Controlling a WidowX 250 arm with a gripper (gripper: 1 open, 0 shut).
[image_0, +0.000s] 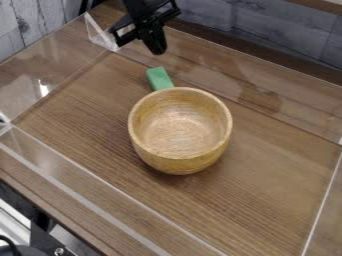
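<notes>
A green block lies on the wooden table just behind a large pale wooden bowl, its near end close to the bowl's rim. My black gripper hangs above and behind the block at the top of the view, apart from it, with nothing visible between its fingers. It looks shut, though the fingertips are small and dark.
The wooden table is clear to the right and in front of the bowl. A clear plastic piece shows at the upper left, beside the arm. Walls bound the table at the back and along the left.
</notes>
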